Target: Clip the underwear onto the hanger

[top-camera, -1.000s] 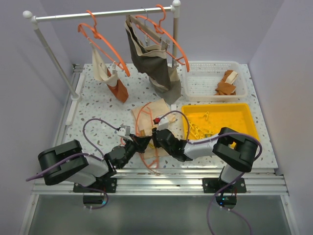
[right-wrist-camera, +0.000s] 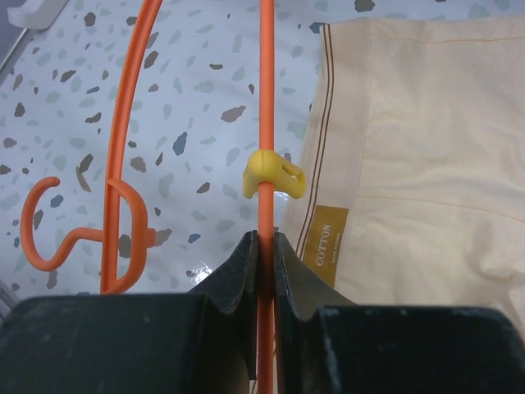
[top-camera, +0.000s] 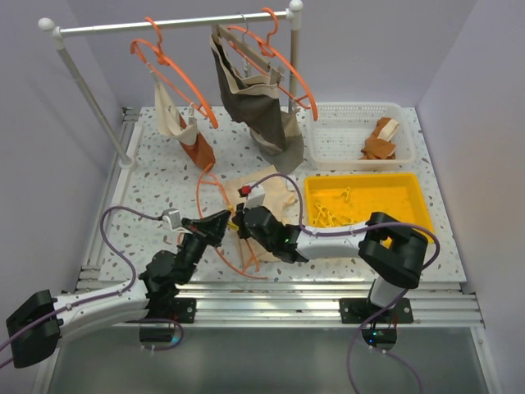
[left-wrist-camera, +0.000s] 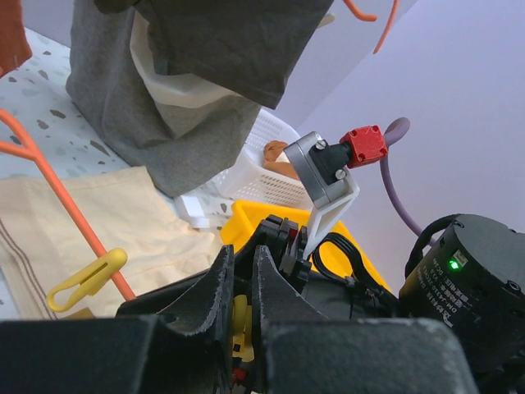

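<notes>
An orange hanger (right-wrist-camera: 267,98) is held in my right gripper, shut on its bar, with a yellow clip (right-wrist-camera: 264,168) on that bar just beyond the fingertips. My left gripper is close to the right one, its fingers near together with something yellow behind them; whether it grips anything is unclear. Another yellow clip (left-wrist-camera: 86,279) shows on the hanger in the left wrist view. The cream cloth (right-wrist-camera: 435,123), with a COTTON label, lies on the speckled table beneath.
A rail (top-camera: 172,23) with hung hangers and garments stands behind. A yellow bin (top-camera: 385,197) of clips is at right, with a white basket (top-camera: 336,135) behind it. The table's left part is fairly clear.
Both grippers and the hanger have moved to the left across the table; the left arm has also come lower in the top view.
</notes>
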